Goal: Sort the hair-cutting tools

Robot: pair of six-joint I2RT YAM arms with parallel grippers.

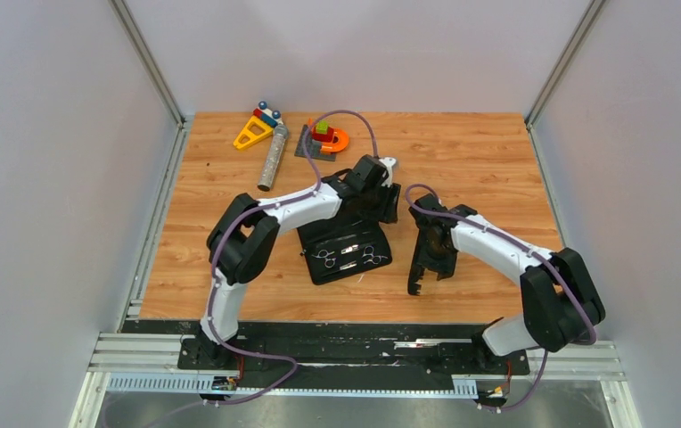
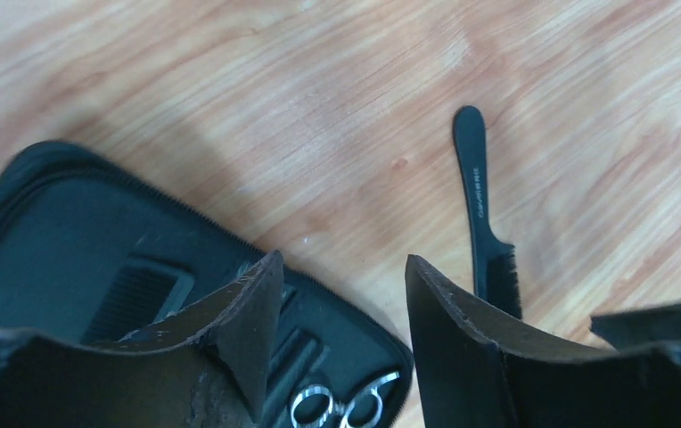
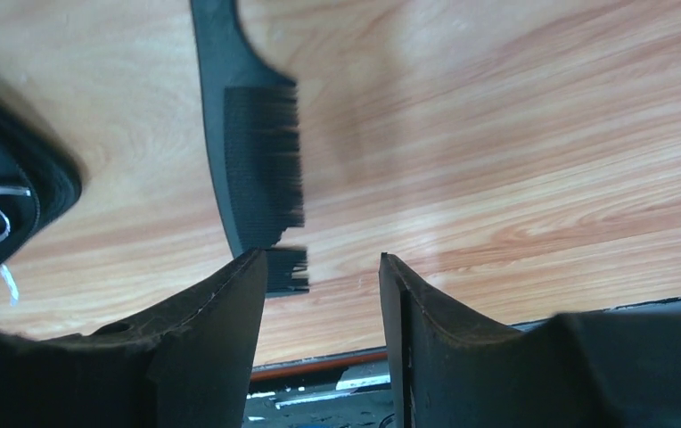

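An open black tool case [image 1: 337,272] lies at mid-front, holding scissors [image 1: 372,256] and slim tools; its upper part is partly hidden by the left arm. A black comb with a handle [image 3: 248,152] lies on the wood right of the case, partly under the right arm in the top view. My left gripper is above the case's back area, its fingers apart with nothing between them; the comb [image 2: 484,223] is beyond its right finger. My right gripper stands open above the comb's toothed end, which is beside its left finger.
A speckled cylinder [image 1: 272,160], a yellow triangular toy [image 1: 252,134] and a grey plate [image 1: 308,147] with coloured bricks and an orange ring lie at the back left. Wood at back right and far left is clear.
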